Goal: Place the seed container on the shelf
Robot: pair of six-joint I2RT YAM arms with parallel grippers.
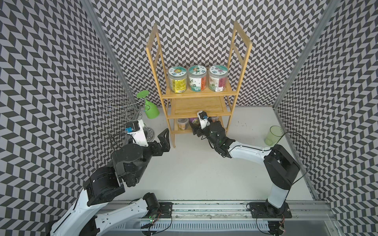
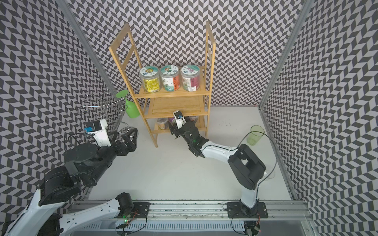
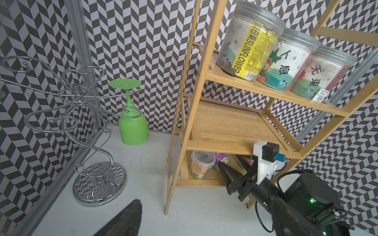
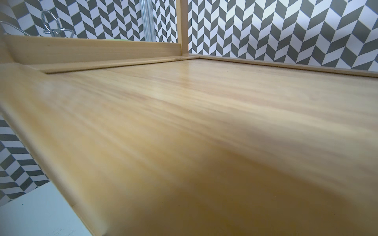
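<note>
Three seed containers stand in a row on the top board: yellow-labelled, white-orange and pink. My right gripper is at the front of the shelving below the empty middle board, among smaller items on the bottom board, including a clear tub and a purple packet. Its fingers look apart; what lies between them is unclear. The right wrist view shows mostly the middle board's wood up close. My left gripper stands open left of the shelving, with nothing visible between its fingers.
A chrome rack and an upturned green glass stand at the left. A pale green glass stands at the right. The front of the white table is clear.
</note>
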